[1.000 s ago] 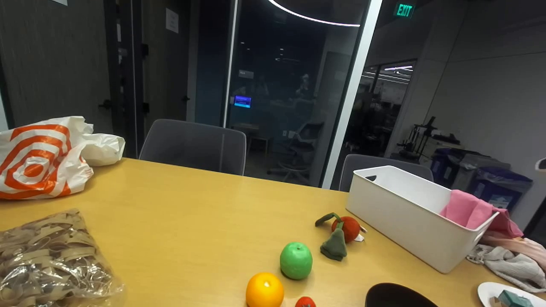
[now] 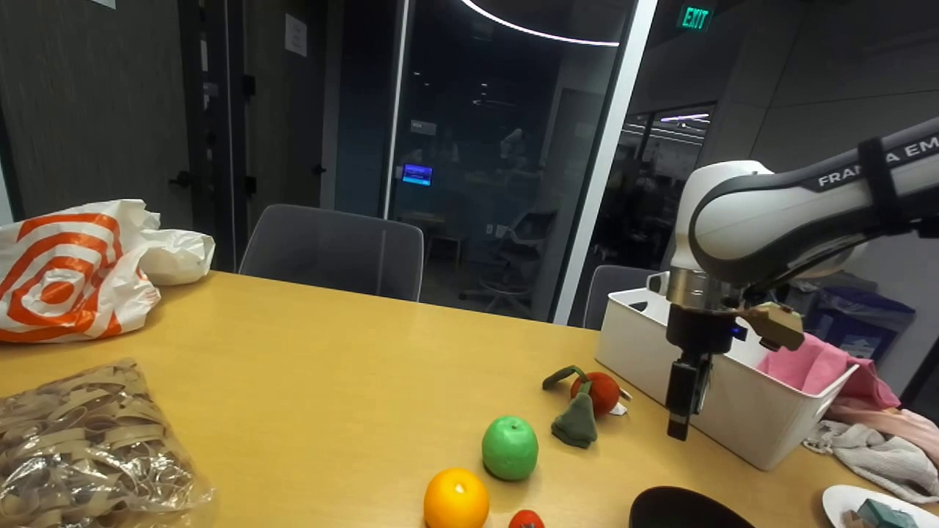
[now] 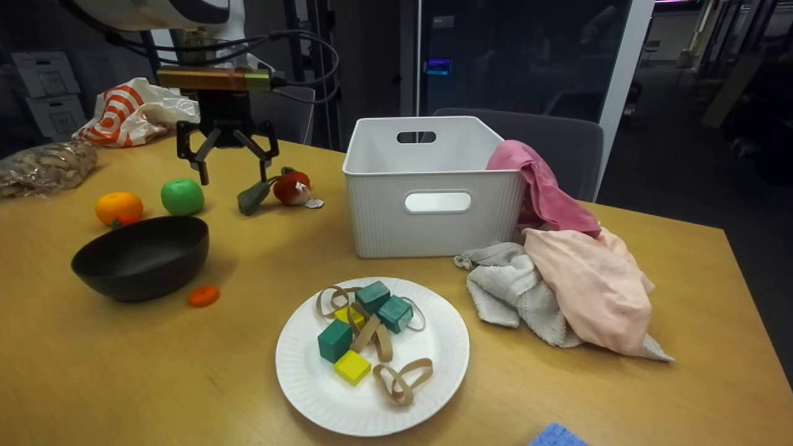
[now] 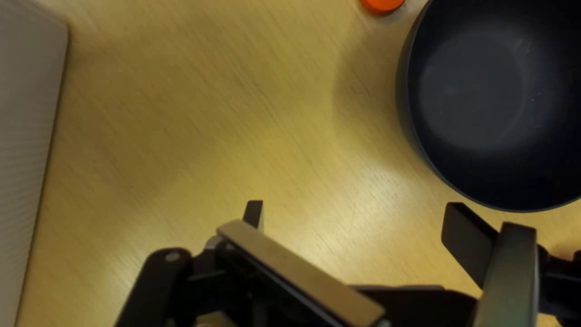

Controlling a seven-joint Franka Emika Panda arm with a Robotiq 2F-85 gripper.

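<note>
My gripper stands open above the table, its fingers well apart and empty. In the wrist view, bare wood lies between the fingertips, and the black bowl is ahead of the right-hand finger. Exterior view 2 has the bowl at the left, with an orange disc-like piece beside it. Left of the gripper in exterior view 1 lie a green apple, an orange, a red round item and a dark green soft piece. A small tomato shows at the bottom of exterior view 1.
A white bin stands right of the gripper, pink cloth over its side. Crumpled cloths lie farther right. The white plate holds blocks and rubber bands. A clear bag and a shopping bag occupy the far left.
The arm has come in from the right side of exterior view 1, and the gripper now hangs in front of the white bin. The objects on the table look unmoved.
</note>
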